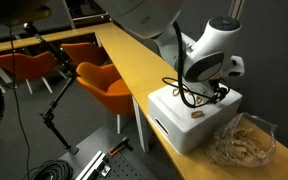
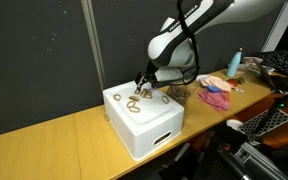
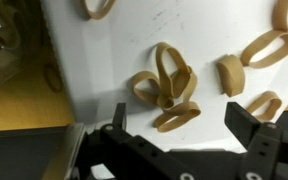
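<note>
Several tan loops, like rubber bands or strips, lie on top of a white box (image 2: 146, 128). In the wrist view a cluster of overlapping loops (image 3: 171, 88) lies just ahead of my gripper, which is open with its dark fingertips spread and nothing between them. More tan loops (image 3: 271, 47) lie to the right, with a short curled strip (image 3: 231, 75) between them and the cluster. Exterior view 1 has my gripper (image 1: 216, 95) low over the box's top; whether the fingers touch the surface cannot be made out.
A clear plastic bag (image 1: 242, 142) holding tan pieces lies on the wooden table beside the box. In exterior view 2 a pink cloth (image 2: 216, 101) and a blue bottle (image 2: 234, 64) are at the right. Bare table (image 2: 44, 138) stretches to the left.
</note>
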